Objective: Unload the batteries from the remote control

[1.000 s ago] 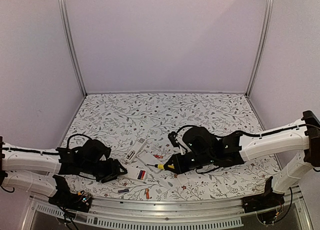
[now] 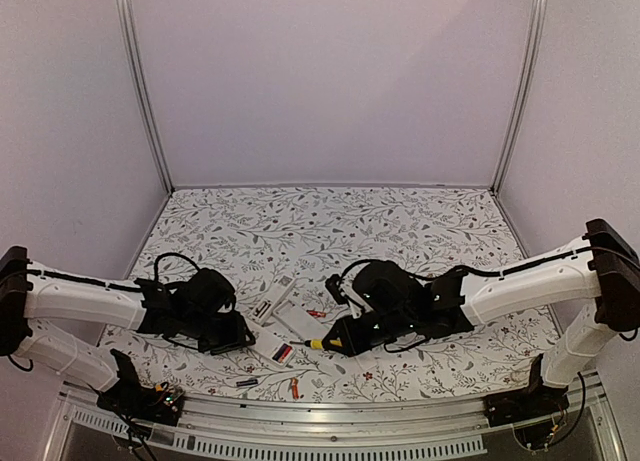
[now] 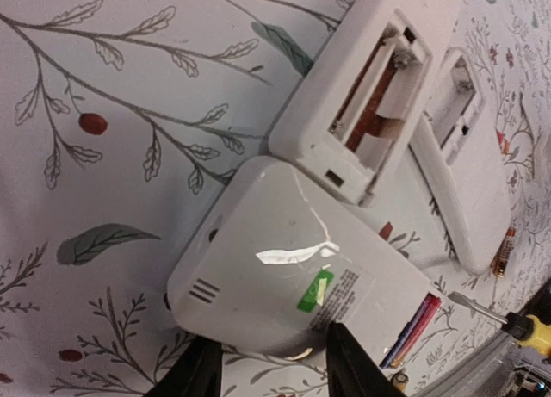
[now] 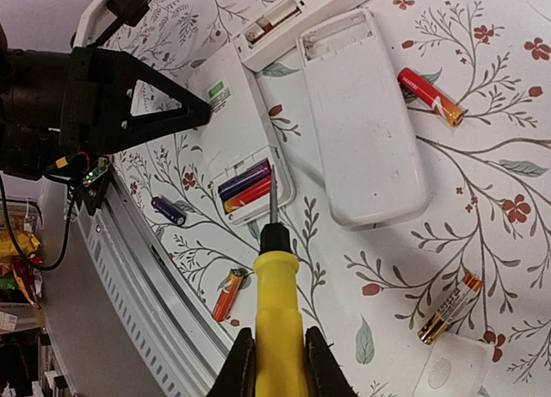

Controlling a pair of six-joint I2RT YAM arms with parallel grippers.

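Observation:
A white remote (image 3: 250,251) holds a purple battery (image 4: 244,176) and a red battery (image 4: 247,196) in its open end compartment. My left gripper is at the remote's other end, its fingers part open over or beside the body; contact is unclear. My right gripper is shut on a yellow screwdriver (image 4: 280,302), whose tip points at the batteries in the right wrist view. Two other white remotes, one with an empty compartment (image 3: 370,104), the other (image 4: 362,130) beside it, lie behind.
Loose batteries lie around: red (image 4: 430,96), dark purple (image 4: 168,209), orange (image 4: 228,294), copper-black (image 4: 449,307). A white cover (image 4: 452,371) lies at right. The metal table edge (image 2: 330,411) runs along the front; the back of the table is clear.
My left gripper has moved slightly back and up. My right gripper has shifted a little left and toward the front with the screwdriver.

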